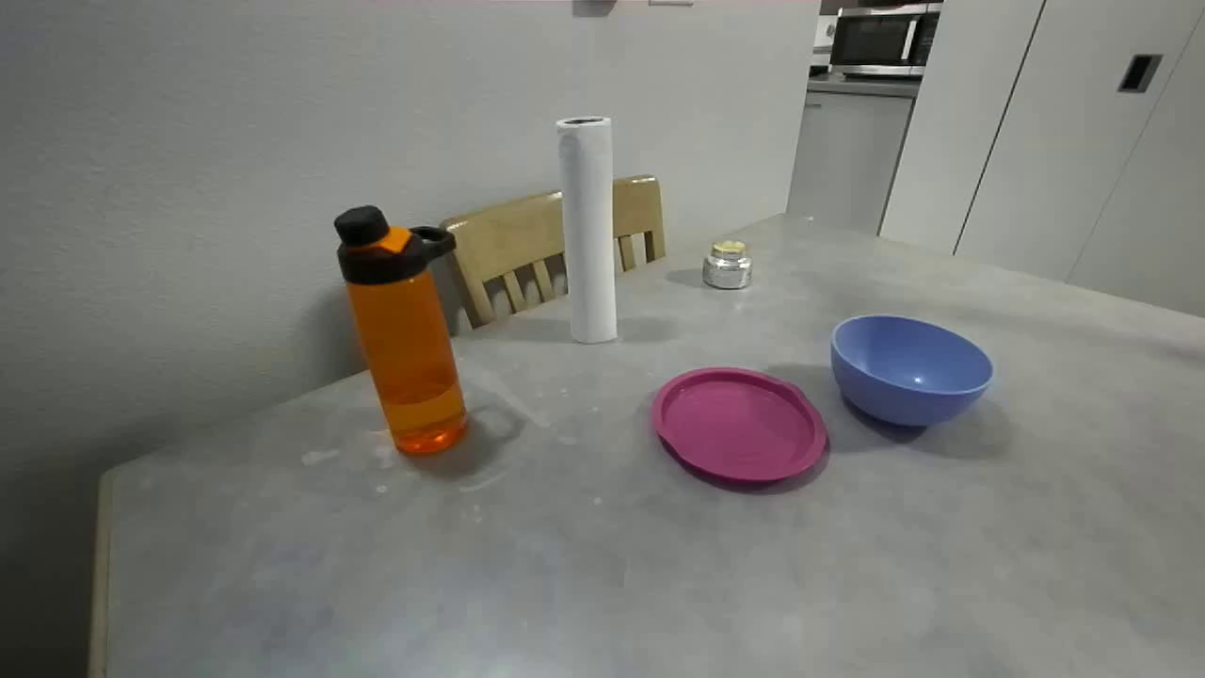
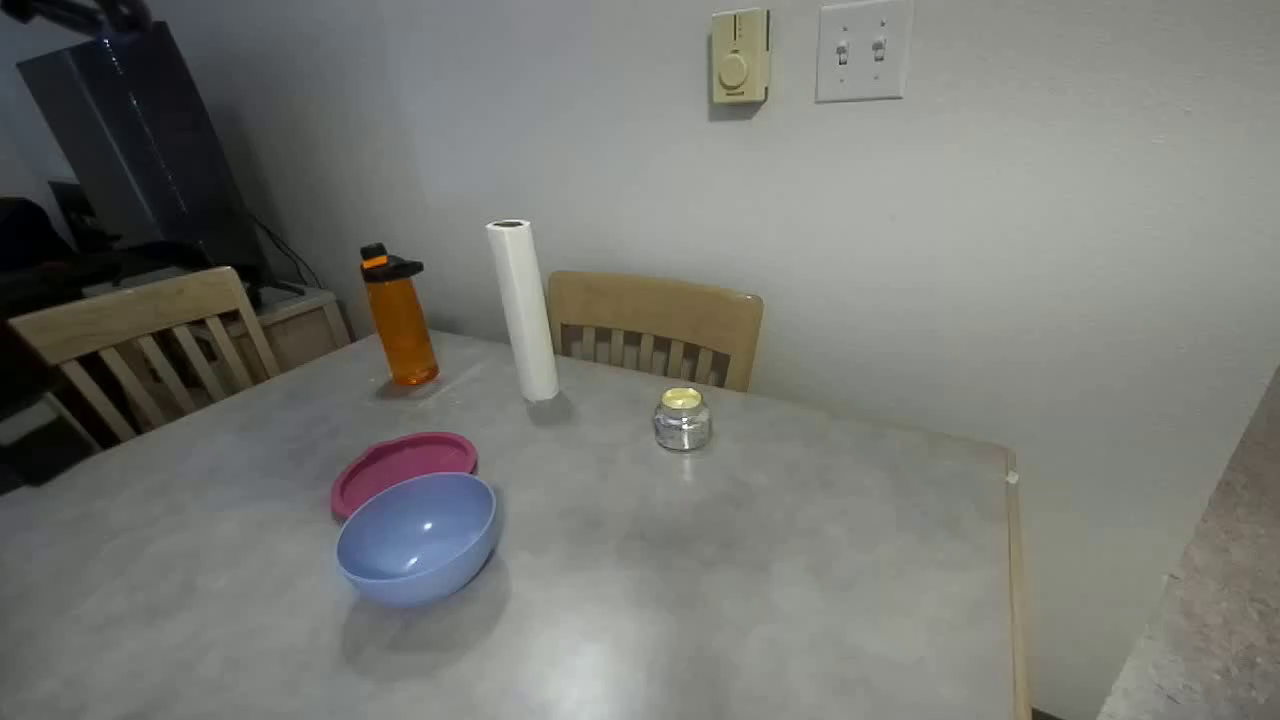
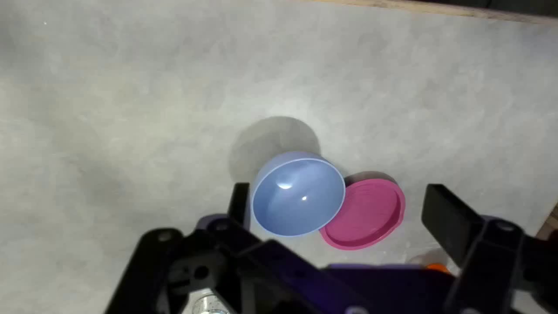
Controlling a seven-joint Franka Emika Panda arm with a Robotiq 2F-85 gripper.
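Note:
My gripper is open, its black fingers wide apart with nothing held between them. From the wrist view it looks down at the table from above. Between the fingers, well below, appear a blue bowl [image 3: 298, 198] and a pink plate [image 3: 366, 214]. The bowl [image 1: 910, 373] stands upright and empty, beside the flat, empty plate [image 1: 740, 424]. An orange bottle [image 1: 409, 362] with a black lid stands upright at the left of exterior view 1. Behind the plate are an upright white roll [image 1: 587, 232] and a small silver jar [image 1: 728, 266] with a yellowish top. Neither exterior view shows the gripper's fingers clearly.
The grey table [image 2: 768, 576] has wide bare areas around the bowl and plate. A wooden chair [image 2: 654, 318] stands against the far edge by the wall, and another chair [image 2: 144, 342] is at the left. The tall bottle and roll rise near the wall side.

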